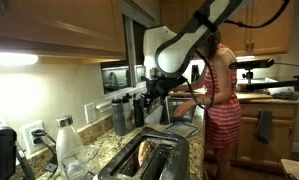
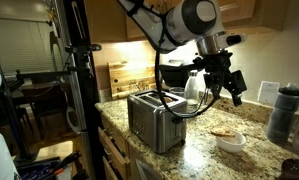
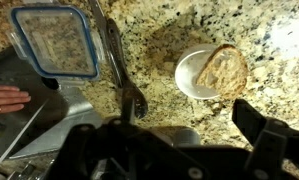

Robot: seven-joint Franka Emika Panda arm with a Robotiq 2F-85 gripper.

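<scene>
My gripper stands open, its two black fingers wide apart in the wrist view with nothing held between them. Ahead of it on the counter is a white bowl (image 3: 188, 68) with a browned slice of bread (image 3: 225, 70) resting over one side. Exterior view 2 has the bowl (image 2: 232, 146) below the gripper (image 2: 235, 92), clearly apart from it. A metal toaster (image 2: 157, 122) sits beside the bowl. From exterior view 1, a tan piece like bread (image 1: 144, 152) shows at the top of the toaster (image 1: 167, 158).
A dark long-handled utensil (image 3: 116, 55) and a clear container (image 3: 59, 42) lie near the sink. Bottles (image 1: 119, 117) stand along the wall. A person in a striped dress (image 1: 225, 110) is at the sink, a hand (image 3: 7, 98) near it.
</scene>
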